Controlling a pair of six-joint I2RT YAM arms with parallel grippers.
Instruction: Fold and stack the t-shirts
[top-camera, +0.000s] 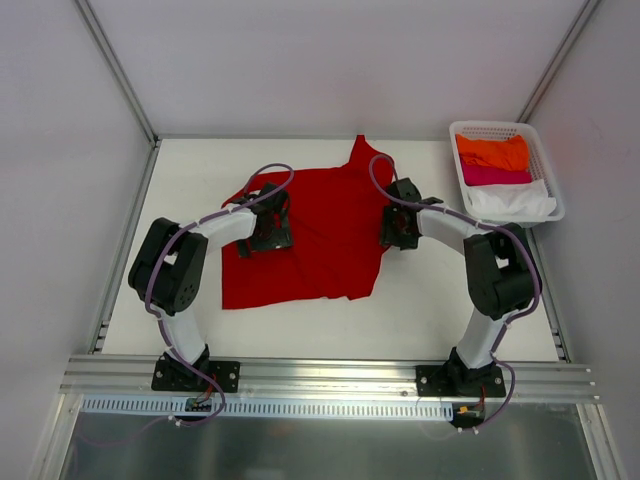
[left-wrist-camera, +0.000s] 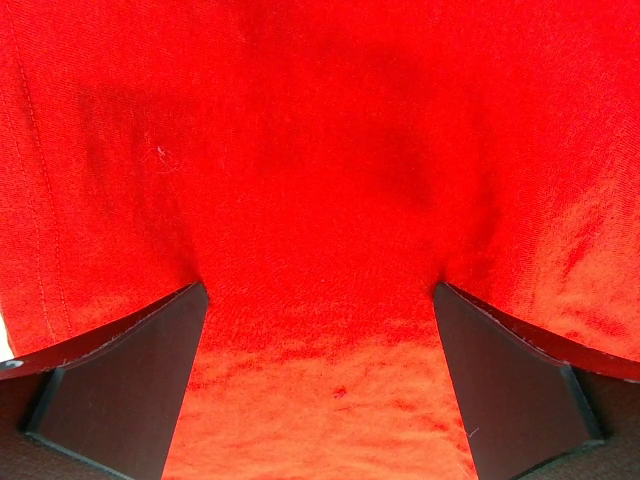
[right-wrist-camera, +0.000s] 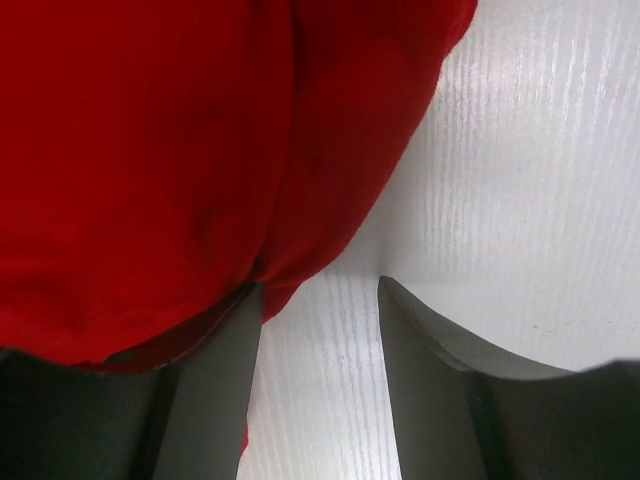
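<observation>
A red t-shirt lies spread and somewhat rumpled across the middle of the white table. My left gripper is open over the left part of the shirt, with red cloth filling the view below and between its fingers. At the shirt's right edge stands my right gripper, also open. Its left finger touches or nearly touches a fold of the red cloth, while the right finger is over bare table. In the top view both grippers cover parts of the shirt.
A white basket at the back right holds an orange cloth, a magenta cloth and a white cloth. Bare table shows at the front right and along the front edge.
</observation>
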